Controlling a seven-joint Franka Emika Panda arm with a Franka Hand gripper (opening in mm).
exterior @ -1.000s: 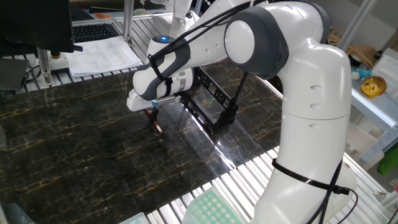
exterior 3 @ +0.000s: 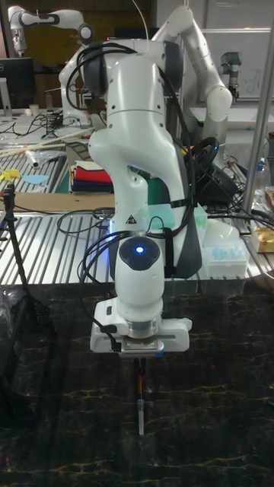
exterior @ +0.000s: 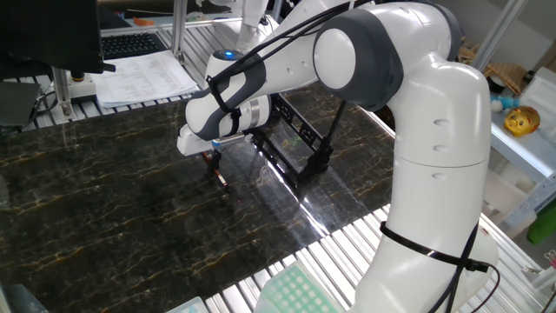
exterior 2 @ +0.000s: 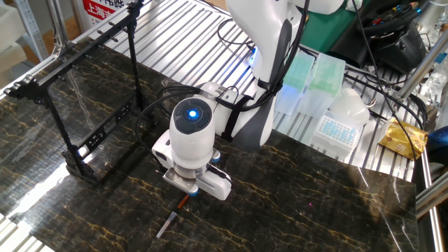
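A slim pen-like stick (exterior: 222, 181), reddish-brown with a pale end, is at the gripper's tip over the dark marbled tabletop. My gripper (exterior: 216, 165) points down over it, with a dark finger beside the stick. In the second view the pale end of the stick (exterior 2: 166, 225) sticks out from under the white hand, which hides the fingertips. The third view has the stick (exterior 3: 141, 416) extending toward the camera from below the hand. Whether the fingers are closed on it, or it rests on the table between them, I cannot tell.
A black open frame (exterior 2: 80, 143) stands on the marbled table (exterior 2: 294, 210) close beside the hand. Plastic boxes (exterior 2: 336, 136) sit on the ribbed metal surface behind the table's edge. Papers (exterior: 143, 80) lie beyond the far edge. Wide tabletop areas are bare.
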